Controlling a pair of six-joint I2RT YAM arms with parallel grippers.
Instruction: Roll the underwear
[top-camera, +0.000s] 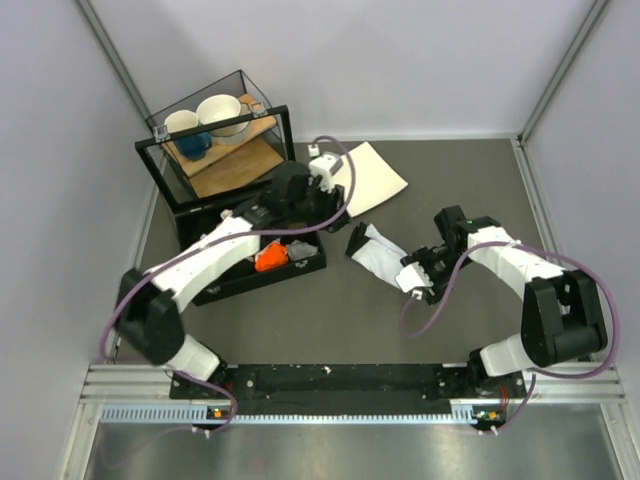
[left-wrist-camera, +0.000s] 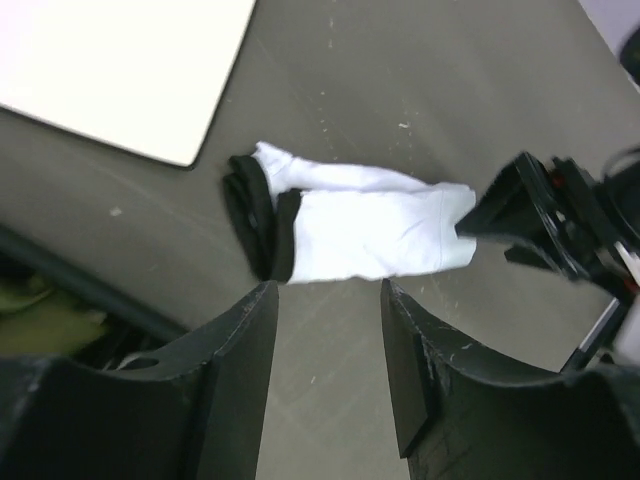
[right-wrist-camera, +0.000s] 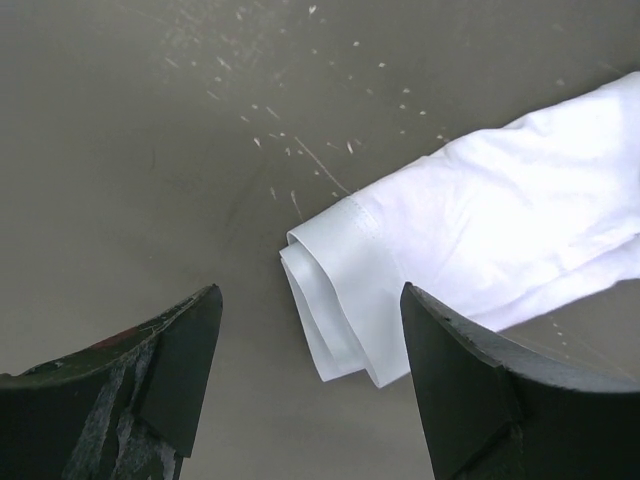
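The white underwear (top-camera: 380, 258) lies folded into a long strip on the grey mat, its black waistband at the left end, as the left wrist view (left-wrist-camera: 370, 230) also shows. My left gripper hangs raised above and to the left of it, fingers parted with nothing between them. My right gripper is open over the right end, where the white cloth (right-wrist-camera: 490, 200) shows a folded-over edge; nothing is held between its fingers.
A cream board (top-camera: 370, 175) lies behind the underwear. A black open box (top-camera: 260, 285) with cloth items sits at left, with a glass-lidded case holding cups at back left. The front of the mat is clear.
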